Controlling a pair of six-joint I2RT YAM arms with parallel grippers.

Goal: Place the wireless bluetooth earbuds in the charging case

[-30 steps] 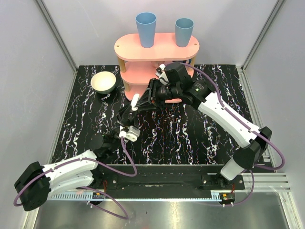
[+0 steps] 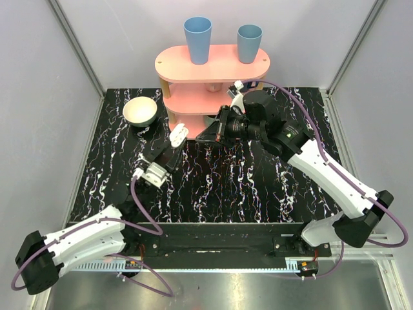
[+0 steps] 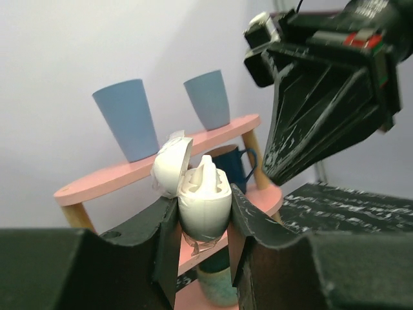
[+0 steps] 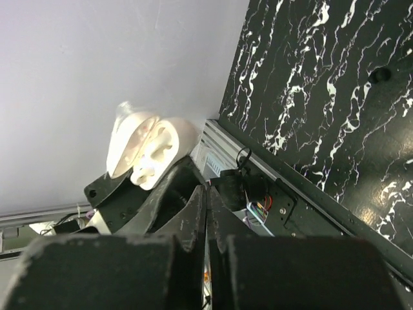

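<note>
The white charging case (image 2: 178,134) is held upright in my left gripper, which is shut on it. In the right wrist view its lid (image 4: 129,141) stands open and the body (image 4: 158,154) shows its cavities, with white shapes inside; whether these are earbuds I cannot tell. My right gripper is shut, nothing visible between its fingertips, to the right of the case and apart from it.
A pink tiered shelf (image 2: 169,61) at the back holds blue cups (image 2: 197,40) and a dark mug (image 3: 229,161). A cream bowl (image 2: 139,111) sits at the back left. The front of the marble table (image 2: 232,194) is clear.
My left gripper has moved left and toward the front with the case. My right gripper has moved a little right, and the gap between them has widened.
</note>
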